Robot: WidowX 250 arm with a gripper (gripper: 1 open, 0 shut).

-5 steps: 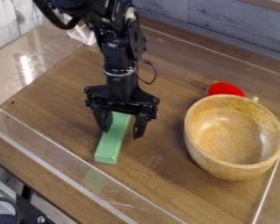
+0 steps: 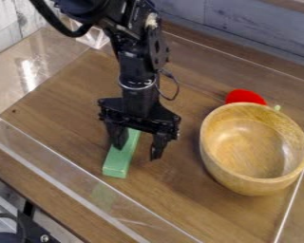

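A long green block (image 2: 118, 162) lies on the wooden table. My black arm reaches down from the top, and its gripper (image 2: 144, 139) is low over the block, covering its upper end. One finger is at each side of that end; whether they touch it or are fully open is unclear.
A large wooden bowl (image 2: 254, 149) stands to the right, with a red object (image 2: 243, 98) behind it. The table (image 2: 60, 109) is clear on the left. A wall runs along the back, and clear edging lines the front left and right.
The gripper has shifted slightly over the block, its fingers changing position a little. The block, bowl and red object look unmoved.
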